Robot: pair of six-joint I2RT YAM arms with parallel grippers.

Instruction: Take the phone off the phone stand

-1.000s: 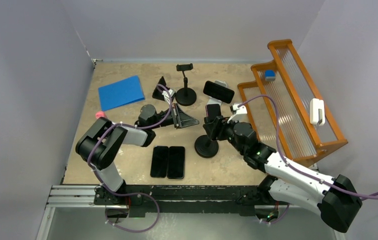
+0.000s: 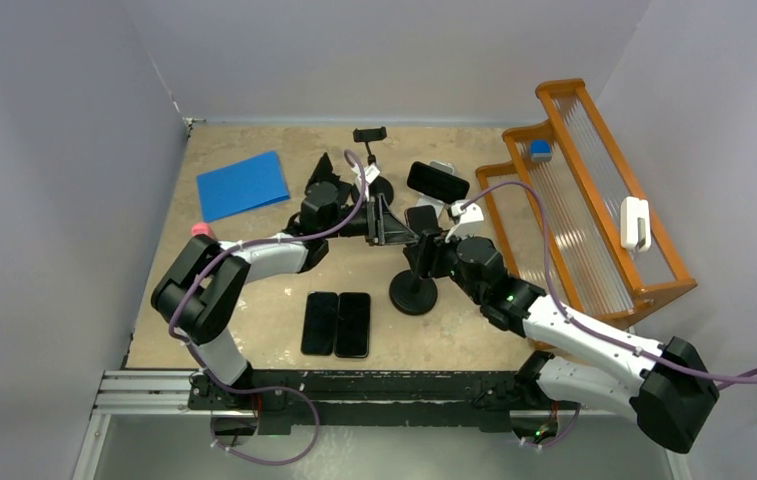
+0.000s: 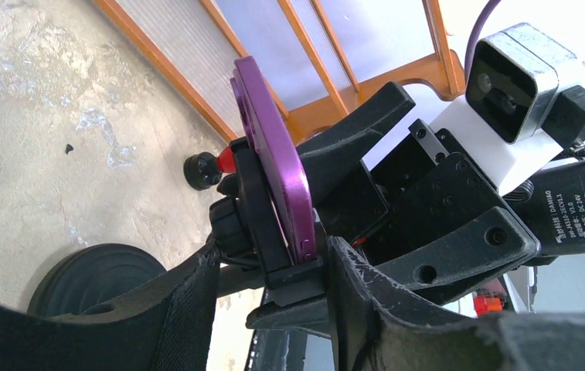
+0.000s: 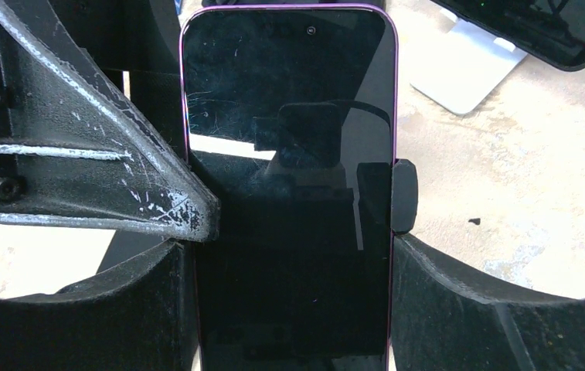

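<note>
The purple-edged phone [image 4: 297, 301] is upright in the clamp [image 3: 297, 282] of the black phone stand [image 2: 412, 296]. In the right wrist view my right gripper has one finger along each long edge of the phone, seemingly at the edges; firm contact cannot be told. From the left comes my left gripper, its fingers apart on either side of the clamp, with a gap on the left side. One left fingertip [image 4: 196, 212] overlaps the phone's face in the right wrist view. A dark clamp pad [image 4: 405, 197] shows at the phone's right edge.
Two phones [image 2: 336, 324] lie flat near the front. Behind are another phone on a white stand [image 2: 438, 182], an empty black stand [image 2: 371, 190] and a blue sheet [image 2: 242, 186]. A wooden shelf [image 2: 594, 200] stands on the right. Front-left table is mostly clear.
My left gripper has moved right, up to the phone and clamp. The right gripper has shifted slightly left, staying at the phone. The stand's base has stayed put.
</note>
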